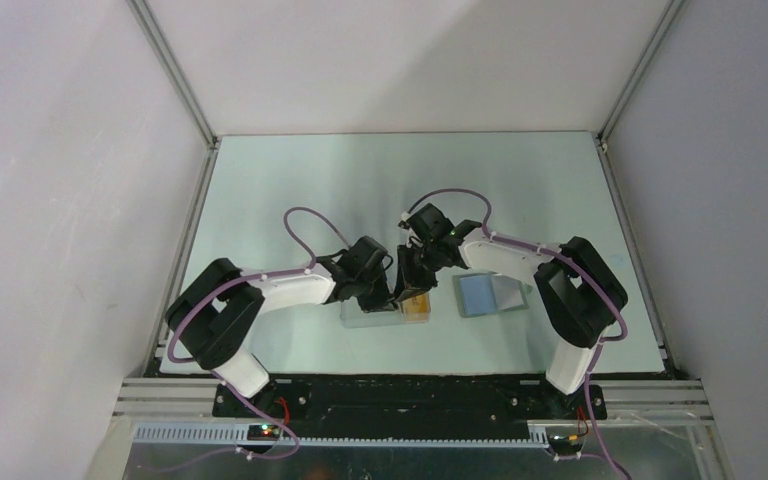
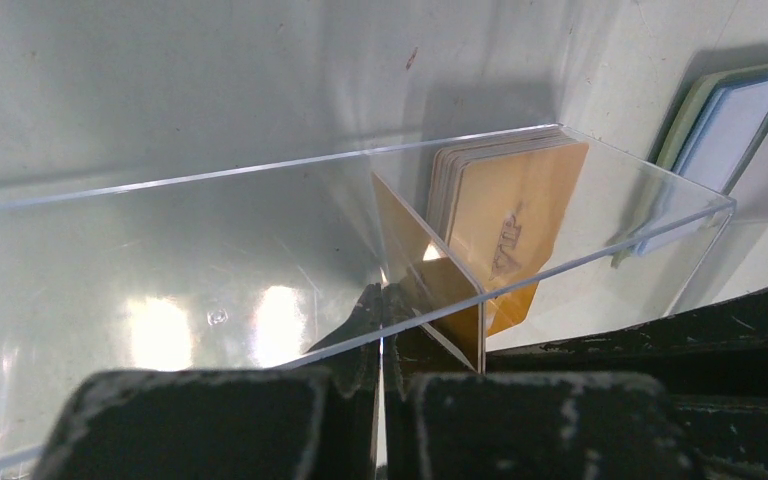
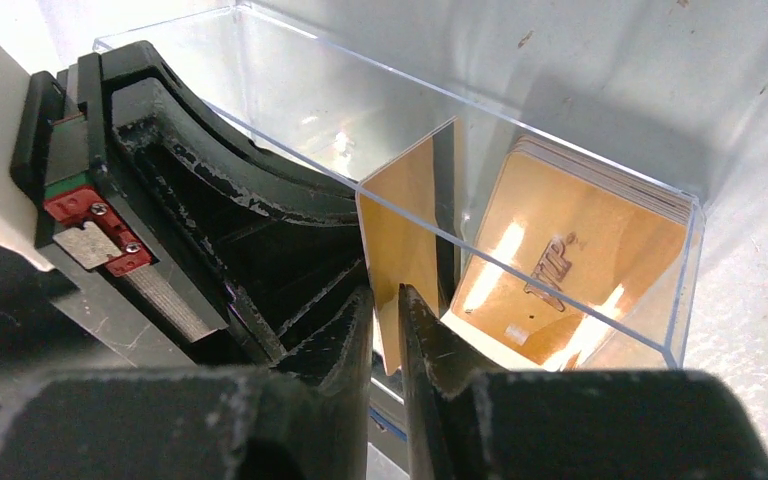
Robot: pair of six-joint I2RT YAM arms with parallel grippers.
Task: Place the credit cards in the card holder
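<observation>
A gold card stands on edge at the clear box, one end rising past the box's wall. My right gripper is part open around that end, one finger on each side. My left gripper is shut, its tips against the card in the left wrist view; I cannot tell whether they pinch it. Behind the upright card, a stack of gold cards leans at the box's right end. The card holder, with blue and pale inner sides, lies spread on the table at the right.
Both grippers meet almost tip to tip over the box, with little room between them. The box's thin transparent walls stand close to the fingers. Behind the arms, the white table is clear.
</observation>
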